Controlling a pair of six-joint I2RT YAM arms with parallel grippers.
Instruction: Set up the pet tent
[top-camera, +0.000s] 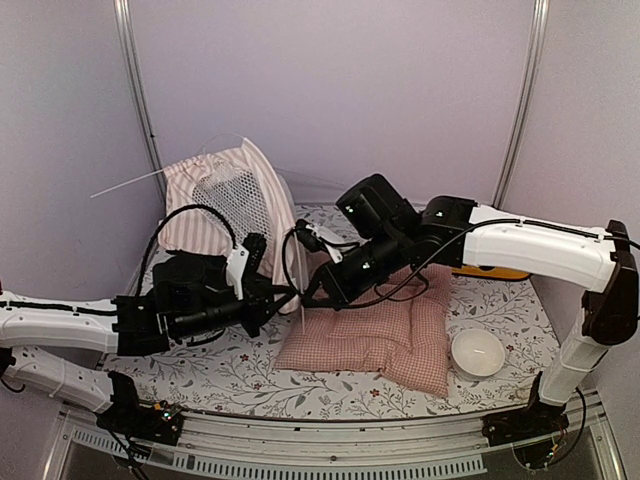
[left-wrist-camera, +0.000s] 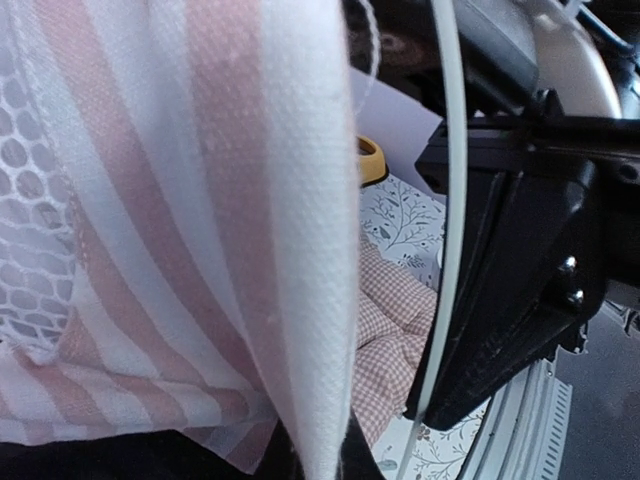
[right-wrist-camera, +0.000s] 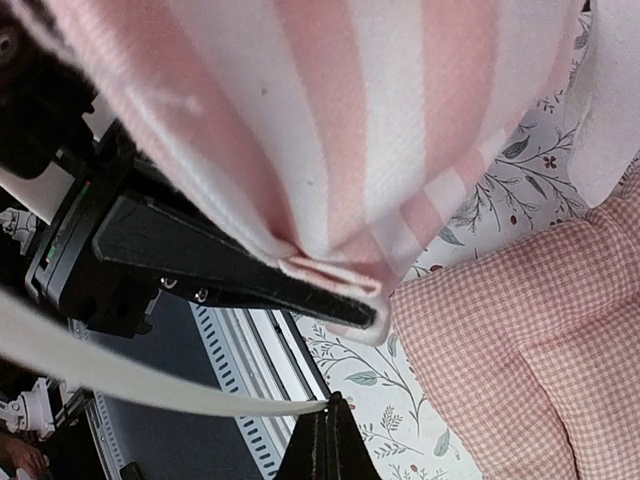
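Note:
The pink-striped tent fabric with white mesh is raised at the left, thin poles reaching out from it. My left gripper is shut on its hem, which fills much of the left wrist view. Just to the right, my right gripper is shut on a thin white pole, whose line runs upright past the fabric edge in the left wrist view. The two grippers are close together.
A pink checked cushion lies under the arms. A white bowl stands at the right, and a yellow item lies behind the right arm. The patterned table's front left is fairly clear.

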